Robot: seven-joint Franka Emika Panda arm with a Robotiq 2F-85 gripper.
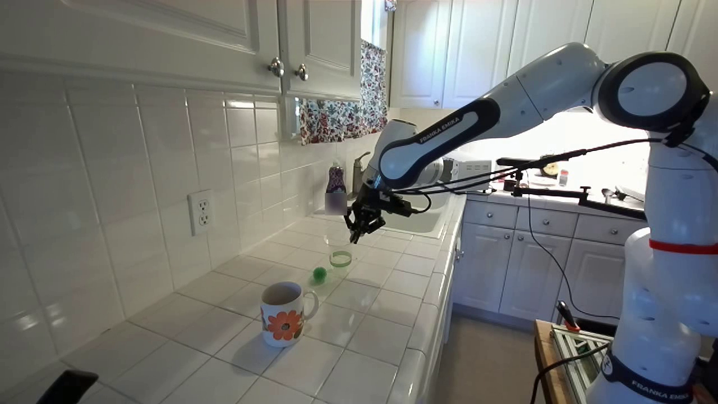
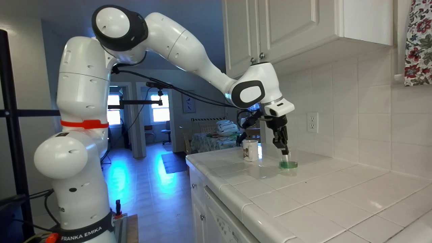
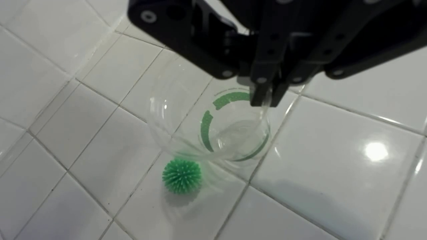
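A clear glass with a green band (image 3: pixel 206 130) stands on the white tiled counter. At its rim, my gripper is shut on the glass wall, one fingertip on each side of it. In the second exterior view the fingers reach down to the glass (image 2: pixel 288 164) from above. Just beside the glass lies a spiky green ball (image 3: pixel 182 176), outside it and clear of the fingers. The same ball (image 1: pixel 320 274) shows in the first exterior view, between the glass (image 1: pixel 340 259) and the mug.
A white mug with an orange flower (image 1: pixel 282 316) stands closer to the first exterior camera. Behind the gripper are a purple bottle (image 1: pixel 336 178) and the sink (image 1: pixel 431 219). A tiled wall (image 1: pixel 161 202) bounds one side; the counter edge (image 1: pixel 420 330) drops off opposite.
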